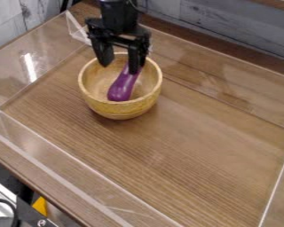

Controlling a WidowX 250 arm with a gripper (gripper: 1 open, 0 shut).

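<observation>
A yellow bowl (121, 108) stands on the wooden table in the upper middle of the view, with a purple elongated object (124, 84) lying inside it, like an eggplant. The black gripper (121, 60) hangs over the back of the bowl, open, its two fingers apart and pointing down, one near the upper end of the purple object and the other to its left.
The wooden table (204, 151) is bare to the right and front. A pale wall runs along the back. Dark cables lie off the table's edge at the lower left, beside a small yellow piece.
</observation>
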